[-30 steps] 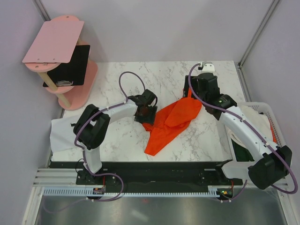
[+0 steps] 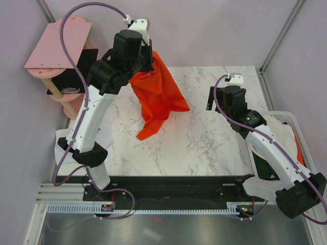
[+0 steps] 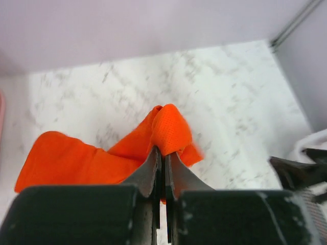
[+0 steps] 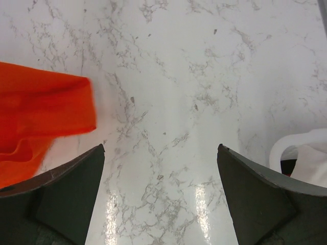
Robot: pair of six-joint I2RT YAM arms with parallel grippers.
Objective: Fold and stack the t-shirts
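An orange t-shirt (image 2: 161, 97) hangs bunched from my left gripper (image 2: 148, 64), which is raised over the back left of the table. Its lower part drapes down toward the marble top. In the left wrist view the fingers (image 3: 153, 168) are shut on a gathered fold of the orange cloth (image 3: 171, 130). My right gripper (image 2: 210, 98) stands open to the right of the shirt, apart from it. Only bare table lies between its fingers, with the shirt's edge (image 4: 56, 104) off to the left in the right wrist view.
A white folded cloth (image 2: 104, 140) lies at the table's left, partly behind the left arm. A basket (image 2: 301, 138) holding cloths stands at the right. At the back left is a pink shelf stand (image 2: 56, 46). The table's right half is otherwise clear.
My left gripper has closed on the shirt and lifted it up and back, pulling it leftward off the table's right side. The right gripper has shifted slightly toward the front.
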